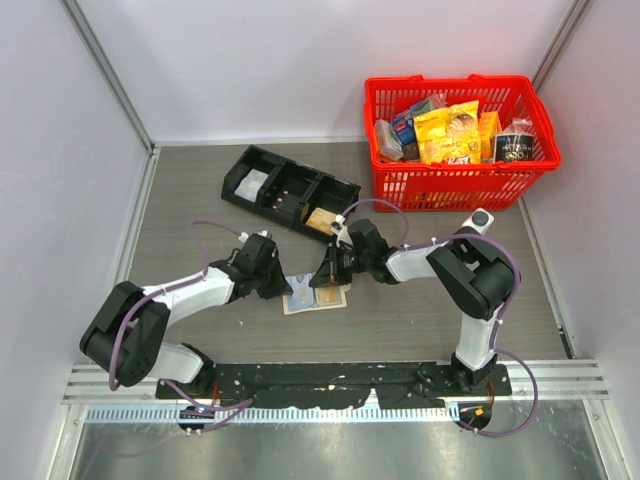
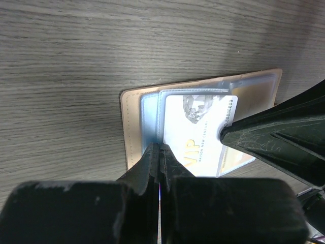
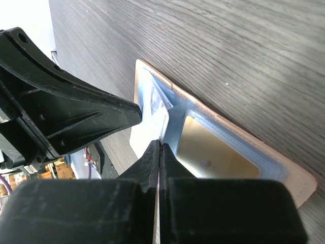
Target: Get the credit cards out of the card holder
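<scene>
The card holder (image 1: 315, 305) lies open on the table between both grippers, tan-edged with blue pockets. In its left part a white VIP card (image 2: 190, 127) sits in a pocket; a gold card (image 3: 213, 152) fills the other side. My left gripper (image 1: 285, 290) is shut at the holder's left part, its tips by the white card's edge, nothing clearly between them. My right gripper (image 1: 318, 282) is shut over the holder, its fingertips at the white card's edge in the right wrist view; whether they pinch that edge is unclear.
A black divided tray (image 1: 280, 205) with cards stands behind the holder. A red basket (image 1: 460, 180) of snacks fills the back right. The table is bare to the left of the tray.
</scene>
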